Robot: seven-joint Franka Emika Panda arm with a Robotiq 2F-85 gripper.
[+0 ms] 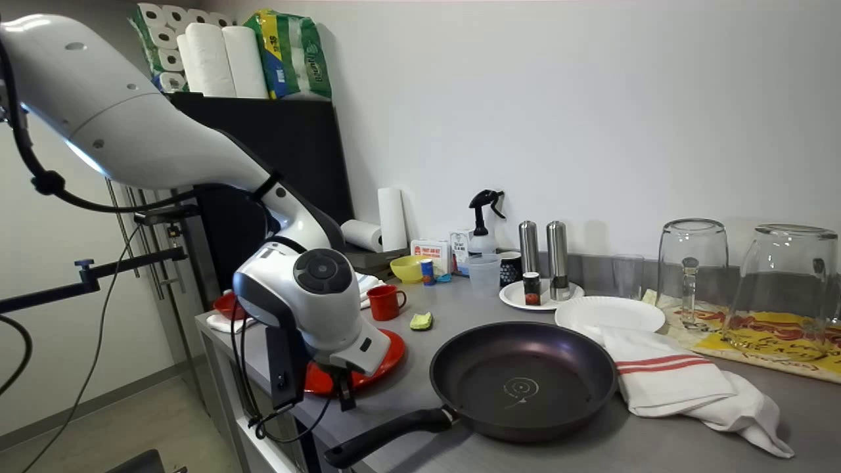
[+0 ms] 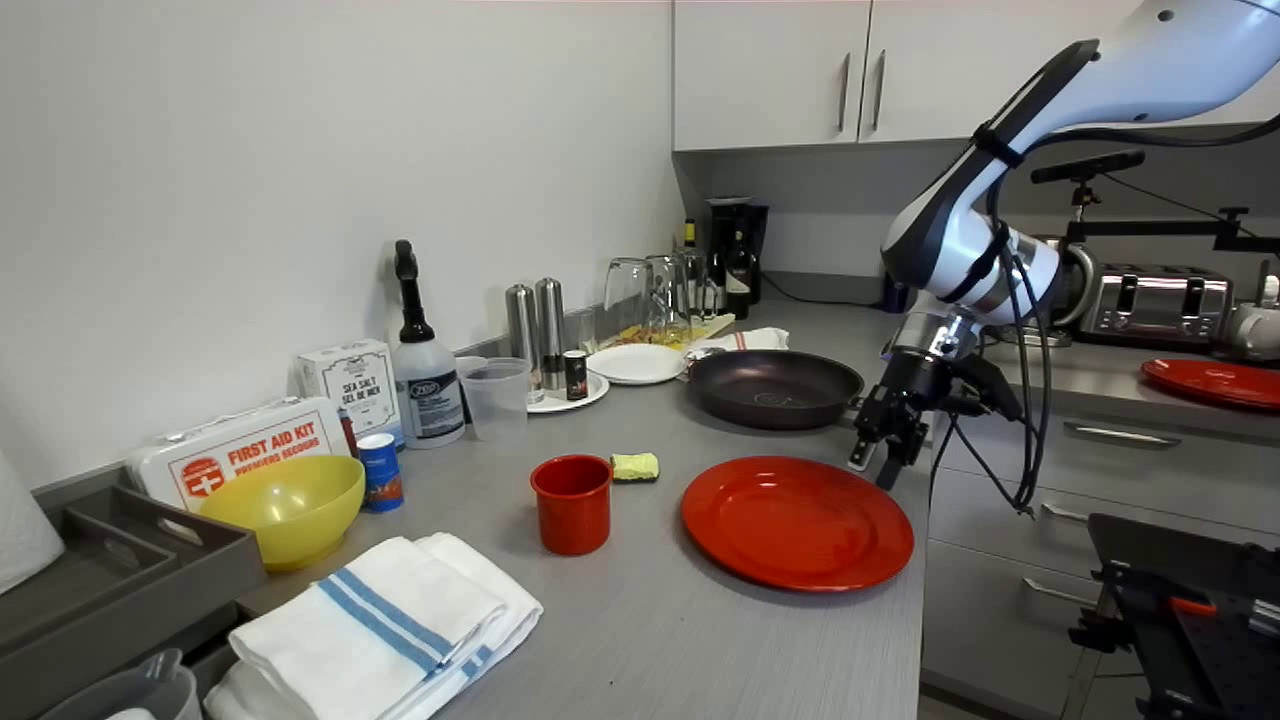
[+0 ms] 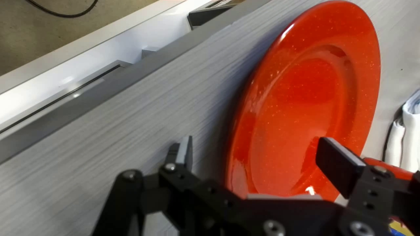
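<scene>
A red plate [image 2: 798, 522] rests flat on the counter close to its front edge. In the wrist view my gripper stands open with its fingers wide apart. One finger [image 3: 184, 151] is over bare counter outside the plate; the other is over the plate [image 3: 307, 118], so part of the rim runs between them. Contact between fingers and plate cannot be made out. Exterior view 2 has the gripper [image 2: 875, 466] pointing down at the plate's pan-side rim. In exterior view 1 the arm hides much of the plate [image 1: 391, 353].
A black frying pan [image 1: 524, 382] is beside the plate, its handle [image 1: 394, 435] reaching toward the front edge. A red mug [image 2: 571, 504], a green-yellow piece [image 2: 635, 467] and folded white towels [image 2: 378, 624] lie on the other side. Bare counter shows in front of the mug.
</scene>
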